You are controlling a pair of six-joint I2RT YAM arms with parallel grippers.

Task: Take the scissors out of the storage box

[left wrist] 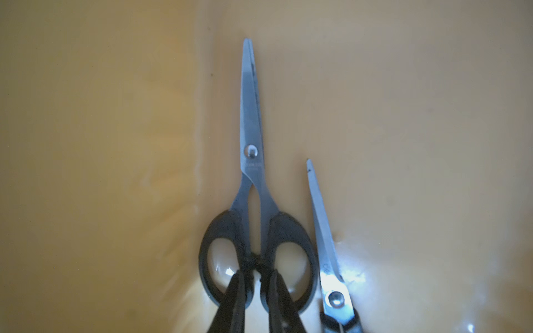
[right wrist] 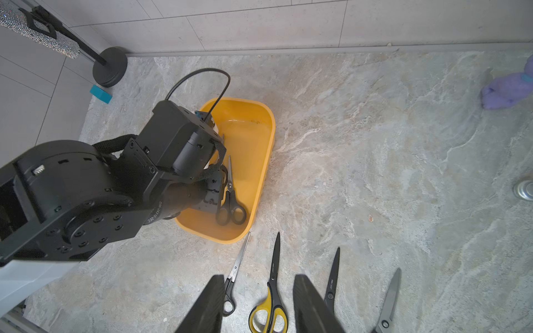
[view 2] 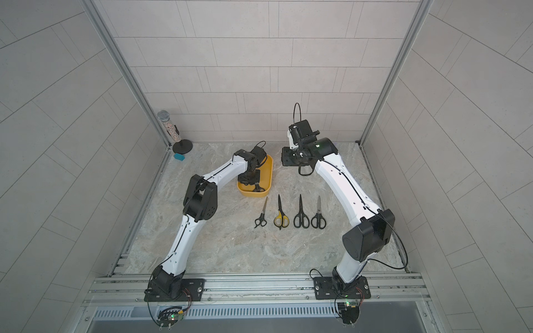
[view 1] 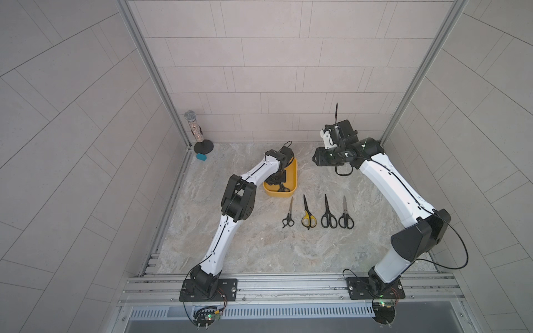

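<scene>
In the yellow storage box lie two pairs of scissors with black handles. My left gripper reaches down into the box over the handles of the shorter pair. Its fingers are narrowly apart, one tip over each handle's inner bar; whether they touch it I cannot tell. Beside it, to the right in the left wrist view, lies the second pair, its handles mostly cut off there; the right wrist view shows those handles. Over the table on the right, my right gripper is open and empty.
In front of the box, several scissors lie in a row on the table, among them a yellow-and-black pair and a black-handled pair. A bead-filled stand and a blue block are at the back left. Table right of the box holds a purple object and a small metal one.
</scene>
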